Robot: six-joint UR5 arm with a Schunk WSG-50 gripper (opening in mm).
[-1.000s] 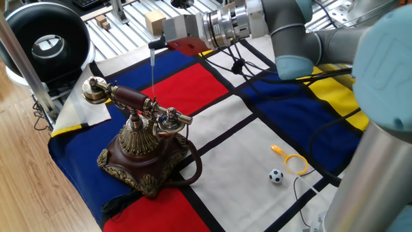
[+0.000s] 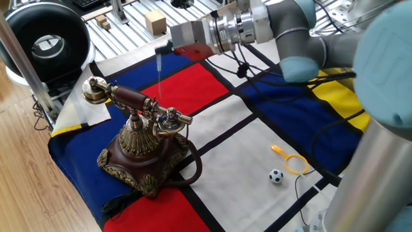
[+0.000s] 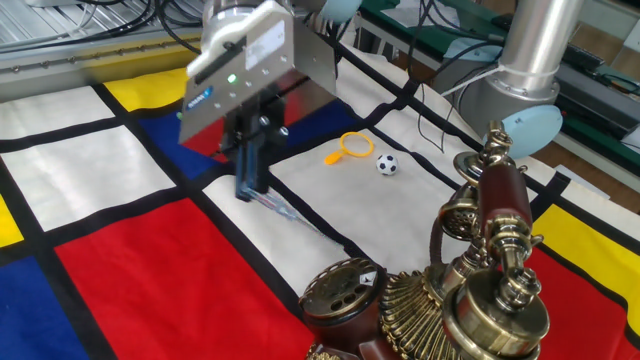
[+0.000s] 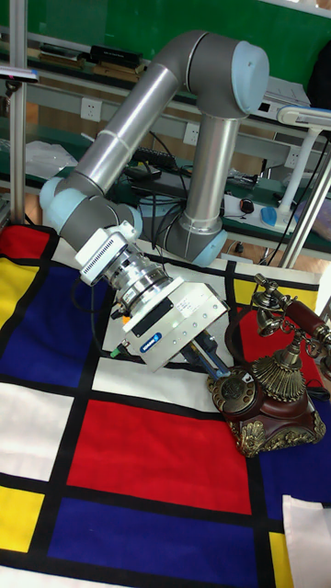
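Note:
A thin, clear-handled tool like a screwdriver hangs from the fingertips of my gripper, its narrow shaft pointing down. The second view shows the tool slanting out of my gripper, which is shut on its handle end. Seen from the third camera, the gripper is left of an antique-style telephone. This brown and brass telephone stands upright with its handset on the cradle. In the first view the shaft's lower end overlaps the handset; I cannot tell whether they touch.
On a white patch of the colour-block cloth lie a small soccer ball and an orange ring with a handle. A wooden block sits on the slatted metal surface behind. The red cloth area is clear.
In the first view, my gripper and the tool have shifted slightly to the right, and the tool's tilt has changed a little. The telephone, ball and orange ring are unmoved.

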